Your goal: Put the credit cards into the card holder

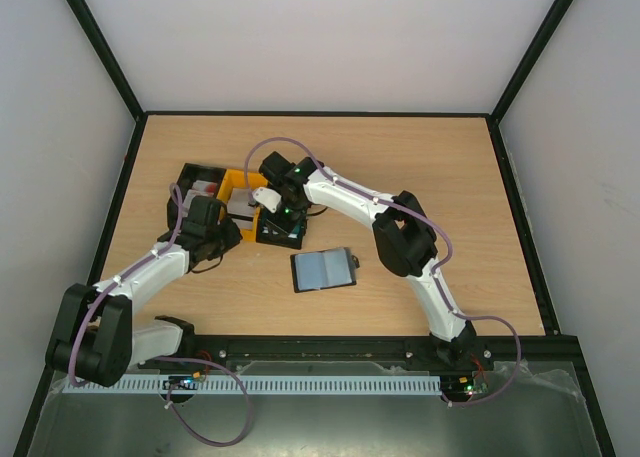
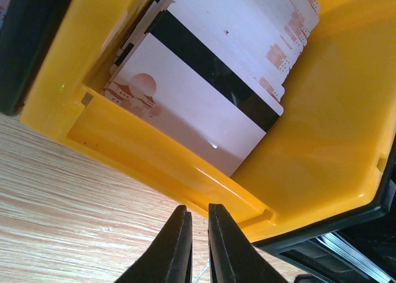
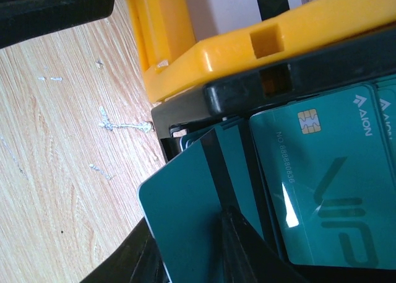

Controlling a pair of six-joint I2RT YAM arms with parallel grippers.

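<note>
In the right wrist view, a teal card [image 3: 176, 202] leans out of a black box [image 3: 216, 103], its dark stripe near the right finger. My right gripper is part open around it, with a gap between its fingers. Further right in that box lie more teal cards [image 3: 322, 178]. The open card holder [image 1: 324, 269] lies on the table, pale blue inside. My left gripper is shut to a narrow gap at the front edge of a yellow box [image 2: 164, 140]; nothing shows between its fingers. White cards [image 2: 185, 97] fill that box.
A black box [image 1: 190, 177] with pale and reddish cards stands left of the yellow one, so the boxes sit side by side. Both arms crowd this area. The right and back of the table [image 1: 450, 177] are clear.
</note>
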